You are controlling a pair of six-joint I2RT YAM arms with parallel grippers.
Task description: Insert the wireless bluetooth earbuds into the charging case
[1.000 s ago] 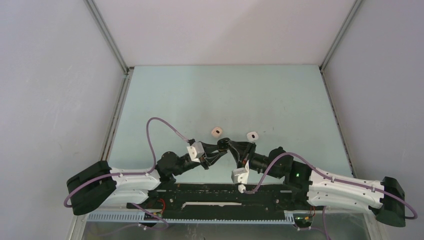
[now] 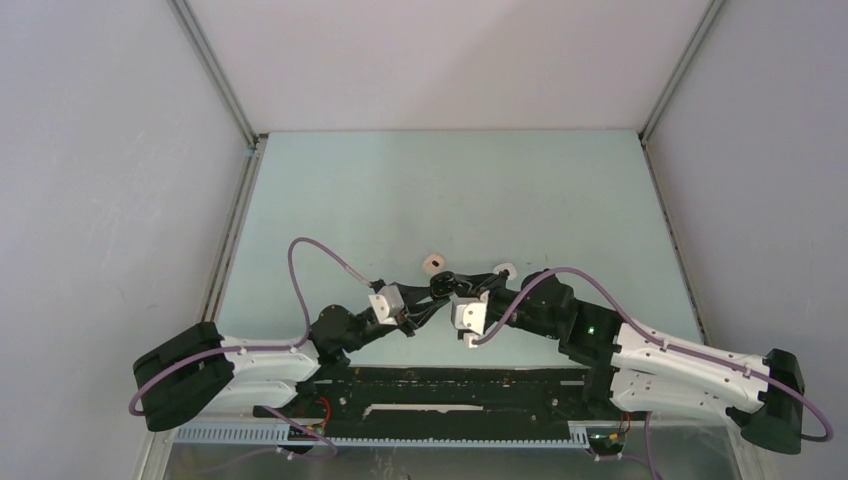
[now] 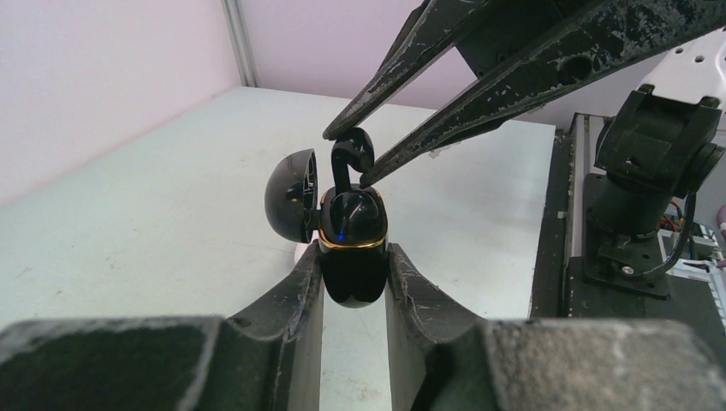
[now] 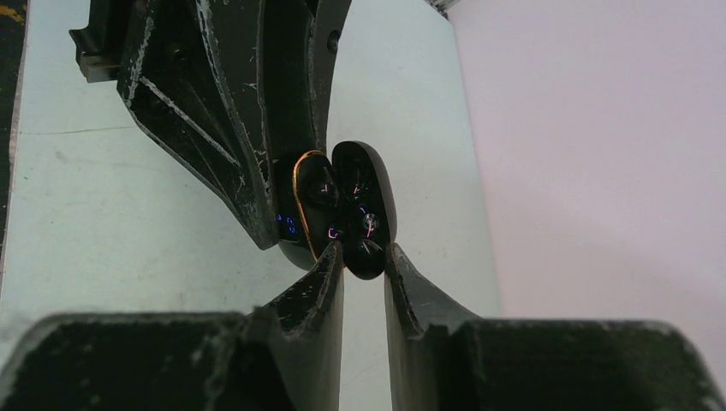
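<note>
My left gripper is shut on the black charging case (image 3: 351,270), held upright above the table with its lid (image 3: 289,193) open to the side and a gold rim showing. A black earbud (image 3: 351,150) stands at the case's top, between the fingertips of my right gripper. In the right wrist view, the right gripper is shut on the earbud (image 4: 365,261) right at the case's opening; how far it sits inside is hard to tell. In the top view both grippers meet at the front middle of the table.
Two small pale pads (image 2: 433,263) lie on the table (image 2: 450,190) just behind the grippers, one partly hidden by the right arm. The back and sides of the table are clear. A dark rail runs along the front edge.
The right arm's wrist has shifted up the top view, toward the back, and turned, with its fingertips staying at the case. The left arm moved slightly earlier and is now nearly still.
</note>
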